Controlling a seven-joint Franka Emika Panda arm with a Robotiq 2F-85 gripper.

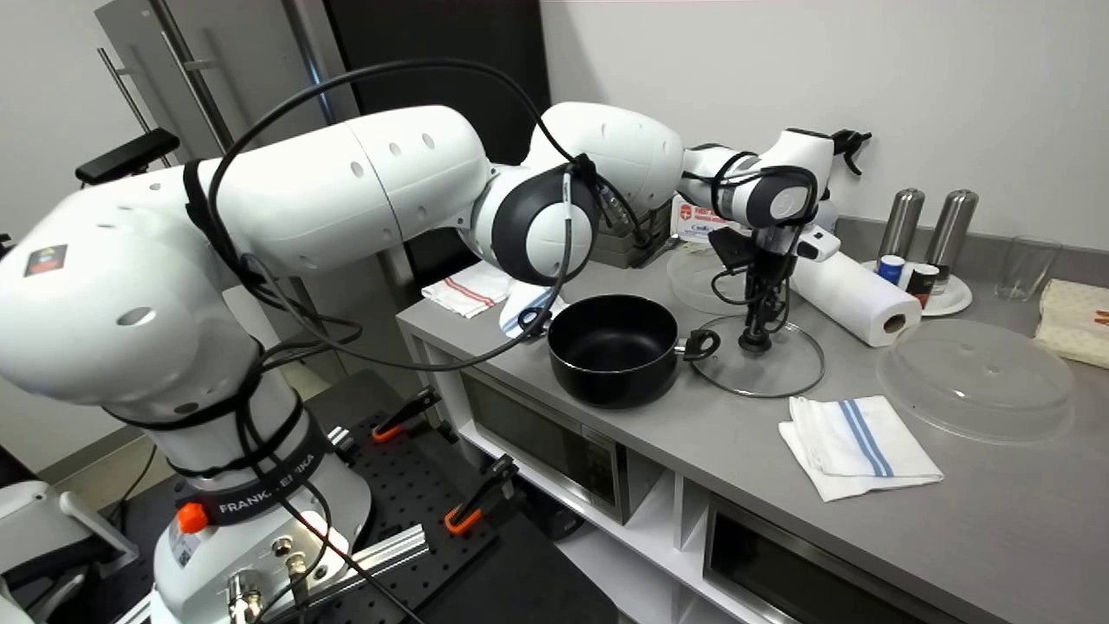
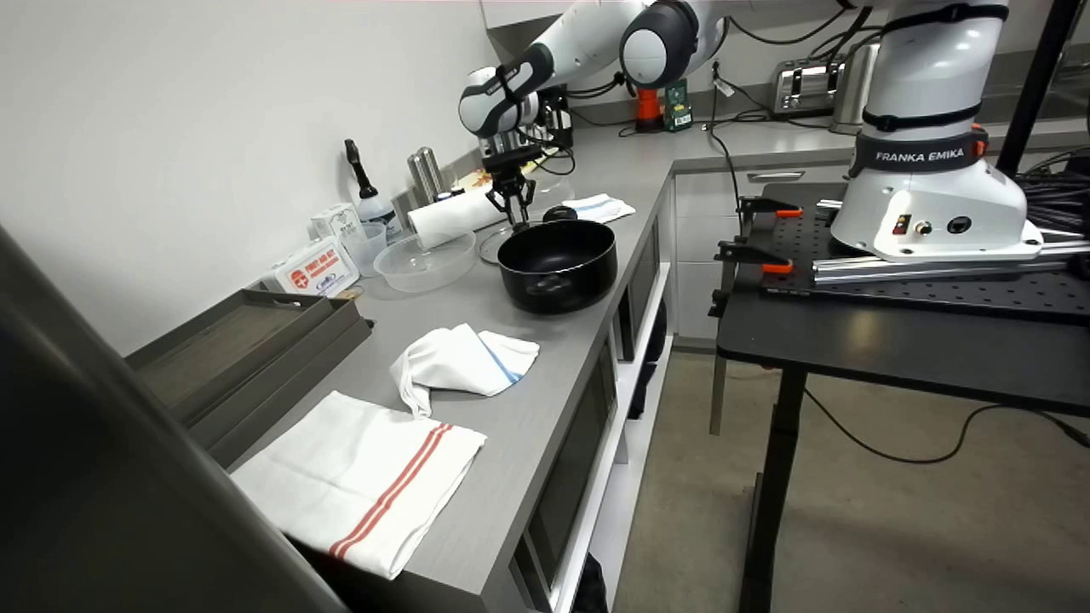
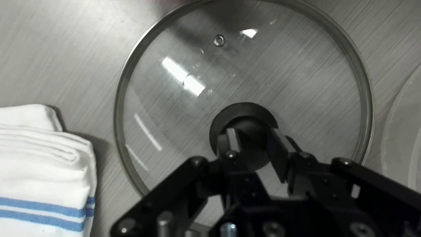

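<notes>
A round glass lid with a metal rim and a black knob lies flat on the counter, also in exterior view 1. My gripper points down over the knob, its fingers apart with a gap between them. The knob shows below and partly behind the fingertips; whether they touch it I cannot tell. Just beside the lid stands an empty black pot, its handle near the lid's rim.
A folded white towel with blue stripes lies in front of the lid. Around it are a paper towel roll, a clear plastic cover and a clear plastic bowl. More towels rest at the counter's other end.
</notes>
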